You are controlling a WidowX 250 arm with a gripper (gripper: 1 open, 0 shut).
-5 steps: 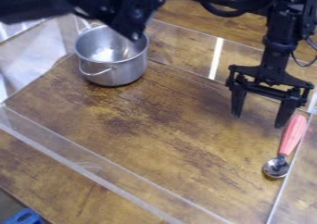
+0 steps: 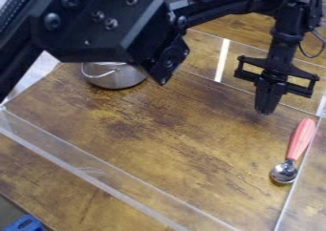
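My black gripper [image 2: 268,106] hangs over the right side of the wooden table, its fingertips together with nothing visible between them. Below and to its right lies a spoon [image 2: 300,139] with a pink handle and a metal bowl at the lower end. A steel pot [image 2: 114,77] sits at the upper left, mostly hidden behind my arm.
The wooden table [image 2: 128,149] is mostly clear across the middle and lower left. Translucent strips run along its lower-left and right parts. A blue object [image 2: 26,223] shows at the bottom-left corner.
The gripper has closed from open fingers. The upper arm has swung down across the view, covering more of the pot. The spoon has not moved.
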